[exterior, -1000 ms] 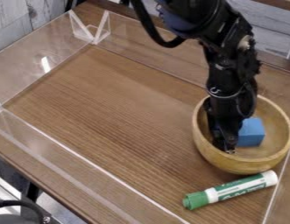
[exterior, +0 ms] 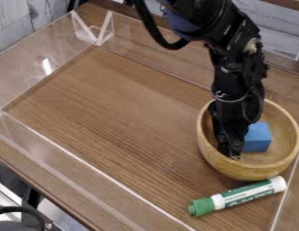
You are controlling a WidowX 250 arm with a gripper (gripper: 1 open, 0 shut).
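Observation:
My black gripper [exterior: 232, 129] reaches down from the top right into a tan wooden bowl [exterior: 246, 171] at the right of the table. Its fingers are low inside the bowl, at the left of a blue block [exterior: 256, 137]. The fingertips are dark and partly hidden, so what lies between them cannot be made out.
A green and white marker [exterior: 236, 197] lies in front of the bowl. The wooden table [exterior: 103, 117] is clear across its left and middle. A white clear object [exterior: 94, 29] stands at the back left, near the edge.

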